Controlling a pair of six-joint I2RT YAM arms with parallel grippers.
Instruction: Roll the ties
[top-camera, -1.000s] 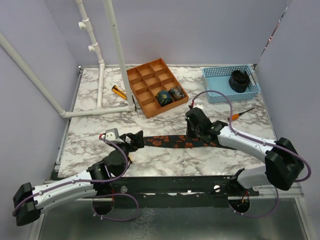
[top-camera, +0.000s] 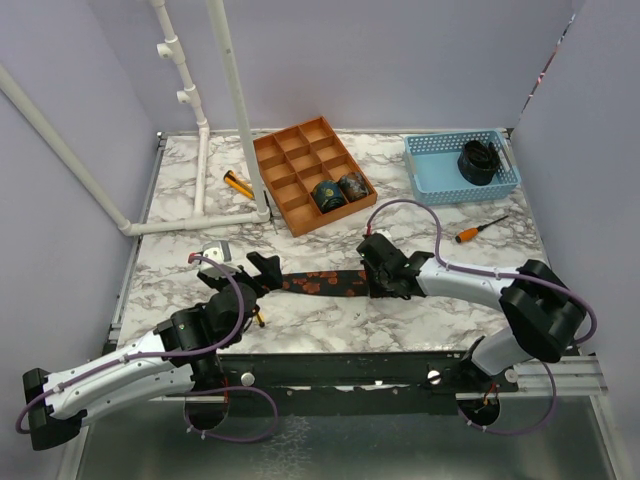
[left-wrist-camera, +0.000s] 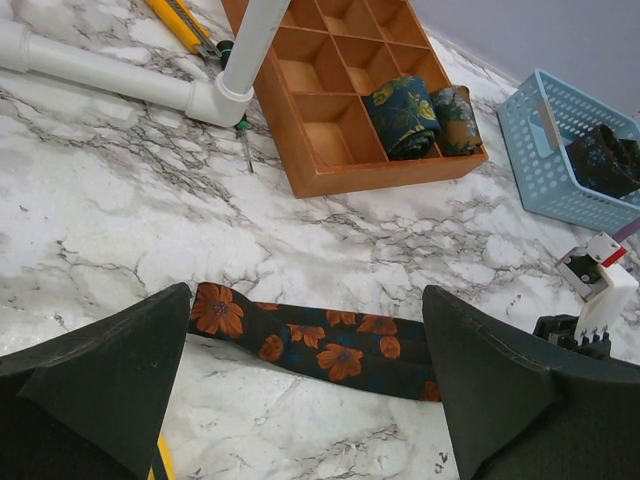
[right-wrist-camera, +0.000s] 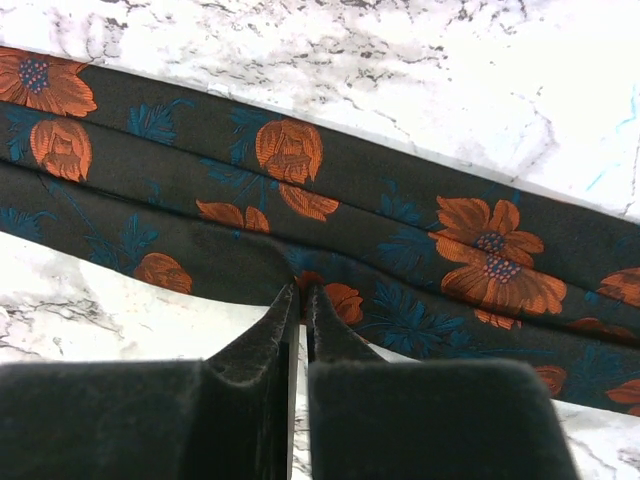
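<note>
A dark tie (top-camera: 325, 283) with orange flowers and blue leaves lies stretched across the middle of the table. Over its left end, my left gripper (top-camera: 258, 281) stands open; in the left wrist view the tie (left-wrist-camera: 340, 350) shows beyond the widely parted fingers (left-wrist-camera: 510, 385), with nothing held. My right gripper is down at the tie's near edge. Its fingers (right-wrist-camera: 250, 350) are almost together, a narrow gap between them. Right at the tips the tie (right-wrist-camera: 220, 255) is puckered; whether they grip it firmly is unclear. The right arm covers the tie's right part in the top view.
Behind the tie stands a brown divided box (top-camera: 290, 180) with two rolled ties (top-camera: 328, 196) in it. A blue basket (top-camera: 437, 180) holding a dark roll (top-camera: 478, 161) is at the back right. White pipes (top-camera: 202, 222) and an orange screwdriver (top-camera: 480, 229) flank the area.
The right gripper has moved left and a little toward the near side along the tie, down to its edge. The left gripper has shifted slightly left and back, staying open.
</note>
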